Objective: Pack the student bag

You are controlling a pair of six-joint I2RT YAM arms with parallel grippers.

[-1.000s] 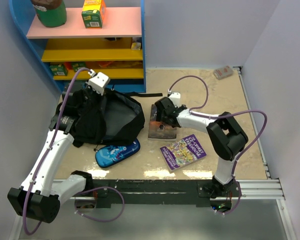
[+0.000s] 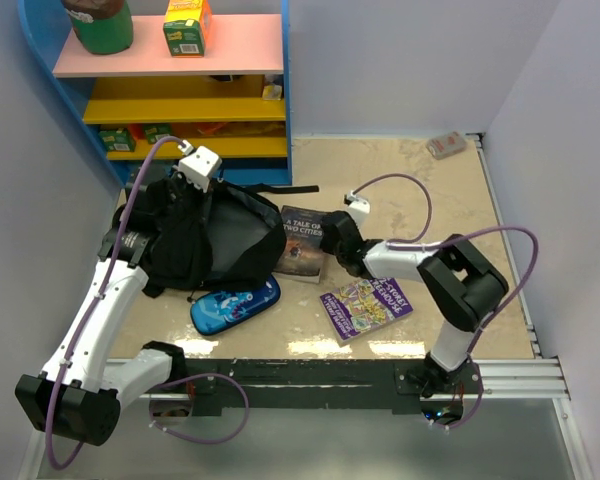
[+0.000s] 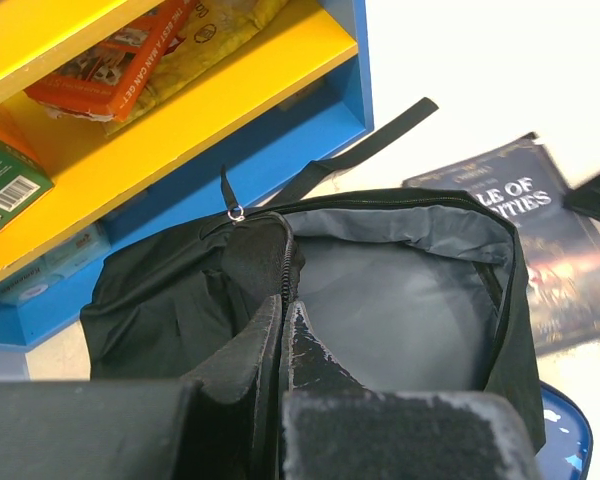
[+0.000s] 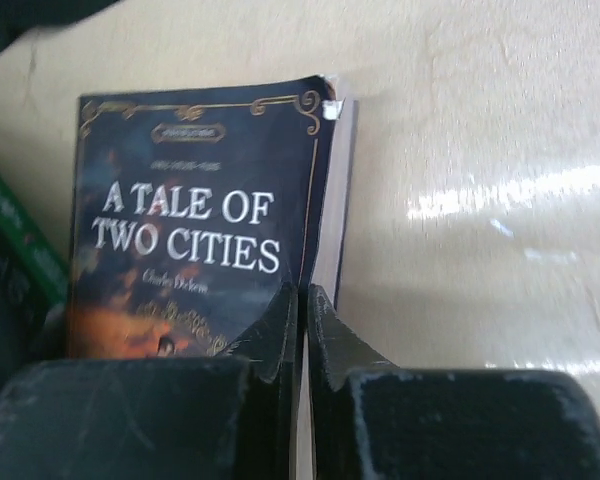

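The open black bag (image 2: 242, 245) lies left of centre, its grey lining showing. My left gripper is shut at the bag's zipped edge; whether fabric is between its fingertips is unclear. The dark book A Tale of Two Cities (image 4: 190, 200) lies flat just right of the bag. My right gripper is shut, its tips at the book's right edge, the front cover's edge pinched between them. A blue pencil case (image 2: 234, 305) lies below the bag, and a purple book (image 2: 366, 308) lies at the front right.
A shelf unit (image 2: 180, 97) with boxes and packets stands behind the bag. A small pale item (image 2: 447, 144) lies at the back right. The table (image 2: 470, 200) is mostly clear on the right.
The dark book has slid left toward the bag, and my right gripper has moved to its right edge, uncovering the title. The left arm has not moved.
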